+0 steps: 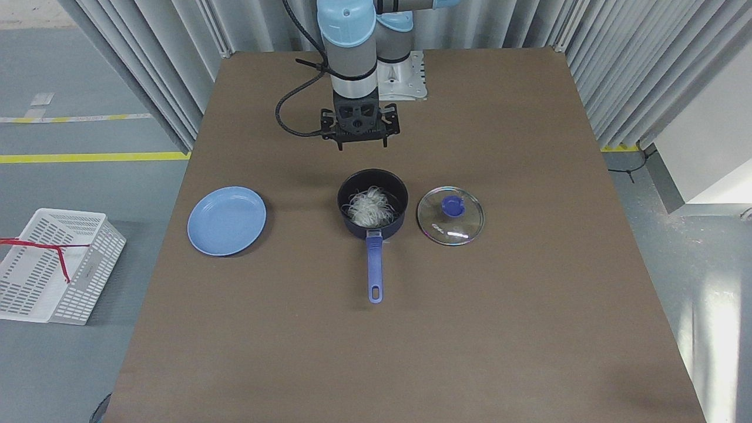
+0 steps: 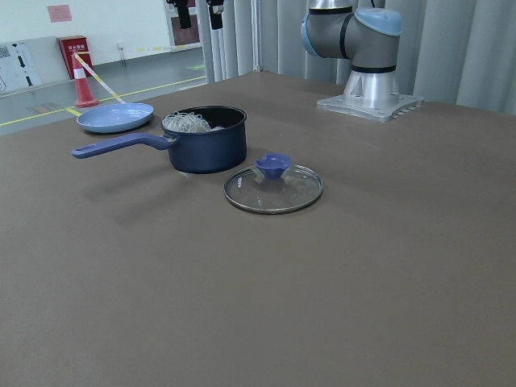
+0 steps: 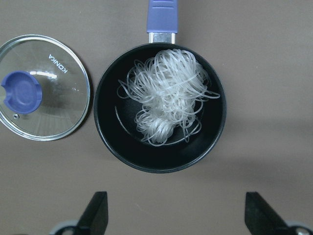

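Observation:
A dark saucepan [image 1: 354, 184] with a blue handle [image 1: 375, 271] rests on the table, holding a tangle of white noodle-like strands [image 3: 166, 93]. Beside it lies a glass lid [image 1: 449, 222] with a blue knob [image 3: 22, 92]. A blue plate [image 1: 226, 221] sits on the pan's other side, at left in the front view. My gripper hangs open above the table behind the pan, with nothing between its fingers; only the fingertips show at the bottom of the wrist view.
The brown table [image 1: 395, 352] is otherwise clear, with wide free room around the three items. The arm's base plate [image 2: 371, 109] is at the far edge. A white basket [image 1: 60, 282] stands on the floor off the table.

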